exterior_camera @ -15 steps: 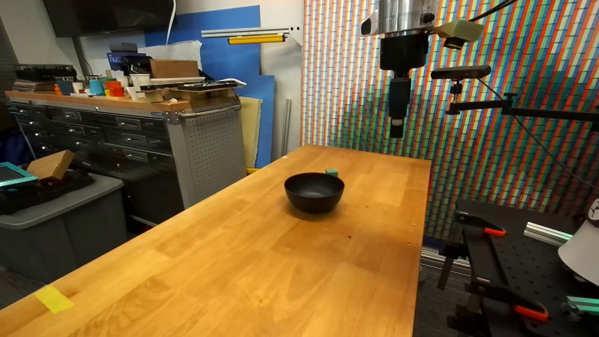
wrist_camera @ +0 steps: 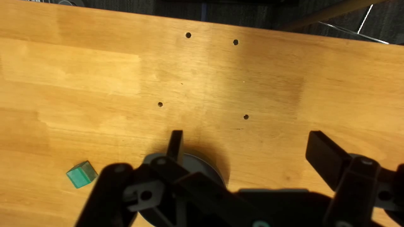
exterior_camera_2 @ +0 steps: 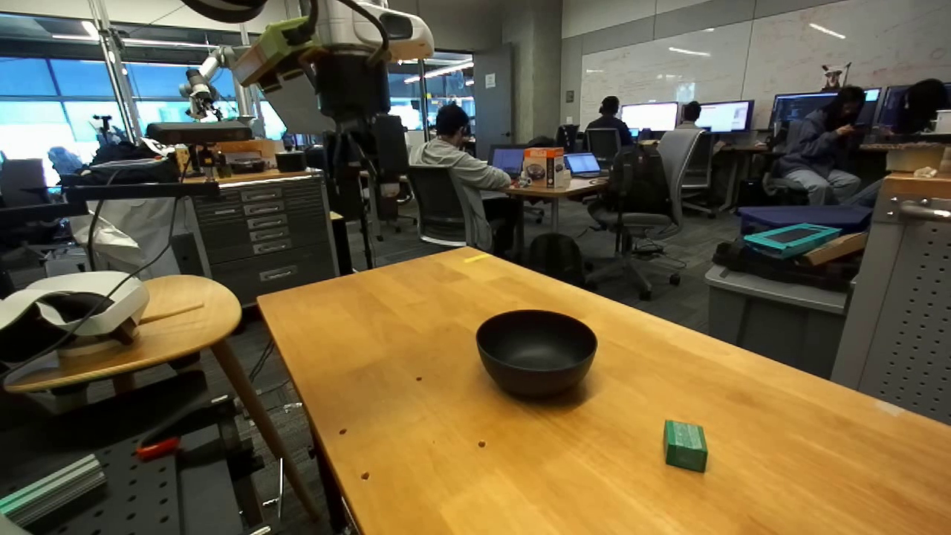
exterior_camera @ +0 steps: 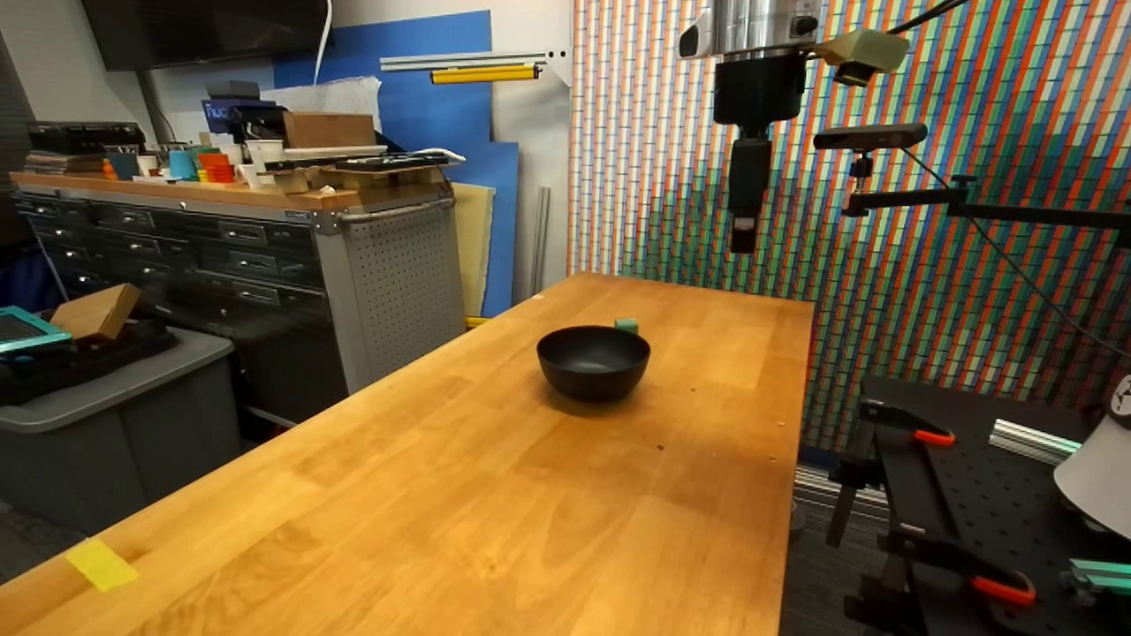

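Observation:
A black bowl [exterior_camera_2: 536,352] stands upright on the wooden table, empty as far as its inside shows. Beside it, clear of the rim, lies a small green block [exterior_camera_2: 686,446]. From exterior view 1 the block [exterior_camera: 626,324] is partly hidden behind the bowl [exterior_camera: 594,364]. High above the table hangs my gripper [exterior_camera: 743,235], well clear of both things. In the wrist view the gripper is open, its fingers wide apart with tabletop and part of the bowl showing between them. That view has the green block [wrist_camera: 81,174] at lower left, and the gripper covers much of the bowl [wrist_camera: 202,166].
The rest of the wooden table [exterior_camera: 466,509] is bare apart from yellow tape [exterior_camera: 102,564] at one edge and a few small holes. A camera on a bracket [exterior_camera: 869,137] stands near the arm. Clamps [exterior_camera: 1002,589] sit on a black side table.
In exterior view 1 my gripper has shifted slightly up and to the left. The bowl and block have stayed where they were.

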